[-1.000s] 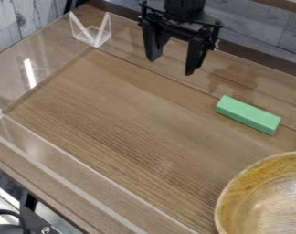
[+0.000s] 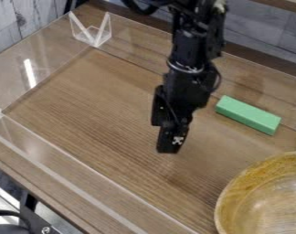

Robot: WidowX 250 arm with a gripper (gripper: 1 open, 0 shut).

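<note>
My black gripper [image 2: 166, 126] hangs over the middle of the wooden surface, pointing down, its fingers apart with nothing visible between them. To its right lies a green block [image 2: 249, 114]. At the lower right sits a large yellow bowl [image 2: 260, 203], partly cut off by the frame's edge.
A clear V-shaped holder [image 2: 92, 29] stands at the upper left. The left and lower middle of the wooden surface [image 2: 96, 137] are clear. Dark cables show at the lower left corner, beyond the surface's edge.
My arm has come forward and down from the back of the surface toward its middle. The green block and yellow bowl have not moved.
</note>
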